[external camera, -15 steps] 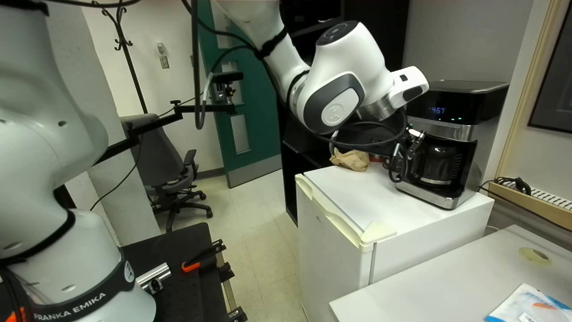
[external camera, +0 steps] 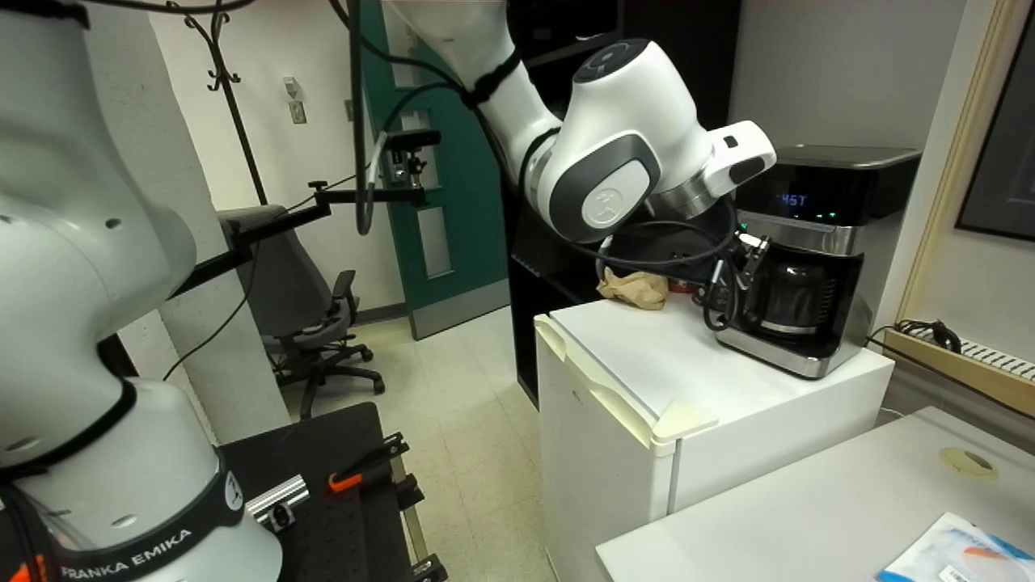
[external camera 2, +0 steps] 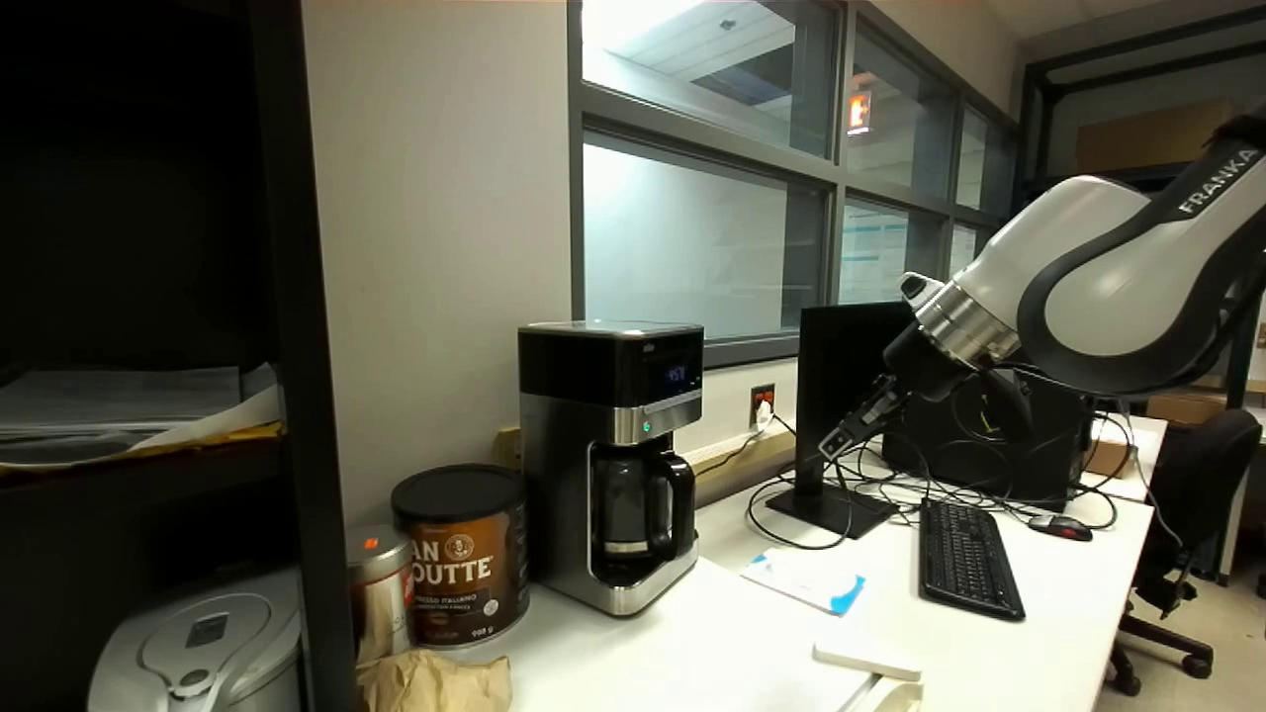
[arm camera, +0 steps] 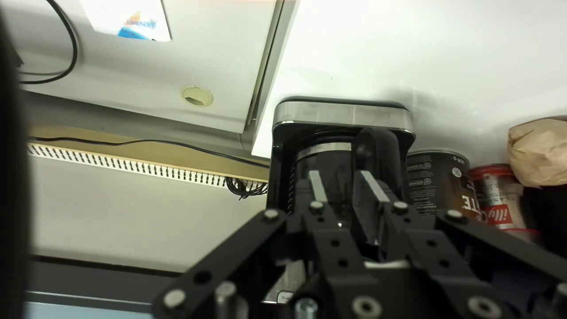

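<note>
A black and silver coffee maker [external camera 2: 611,368] stands upright, its glass carafe [external camera 2: 622,504] seated inside. The carafe's black handle [external camera 2: 678,504] points out of the machine's front. My gripper [external camera 2: 838,441] is open and apart from the machine, with clear space between its fingertips and the handle in exterior view 2. Looking along the fingers in the wrist view, the gripper lines up over the carafe, and the handle [arm camera: 376,149] appears behind the right-hand finger. Nothing is held. In exterior view 1 the fingers are partly masked by cables.
Beside the coffee maker are a brown coffee can [external camera 2: 460,552], a smaller tin [external camera 2: 382,593] and a crumpled paper bag [external camera 2: 439,682]. A monitor [external camera 2: 849,403] and keyboard [external camera 2: 967,558] occupy the desk. The white fridge top [external camera: 660,354] is bare in front of the machine.
</note>
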